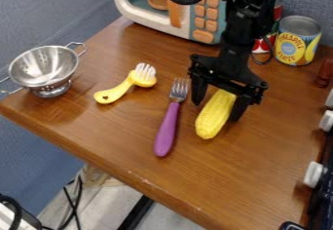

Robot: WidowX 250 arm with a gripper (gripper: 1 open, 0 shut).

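My black gripper [219, 99] is low over a yellow corn cob [211, 123] on the wooden table, its fingers either side of the cob's upper part; whether they are closed on it I cannot tell. A purple-handled fork [168, 127] lies just left of the cob. Further left is a yellow-handled brush-like utensil [115, 92].
A metal colander [45, 70] sits at the left edge of the table [156, 185]. Cans [297, 41] and a toy microwave [176, 5] stand at the back. A dark appliance with white knobs [321, 175] lines the right edge. The front of the table is clear.
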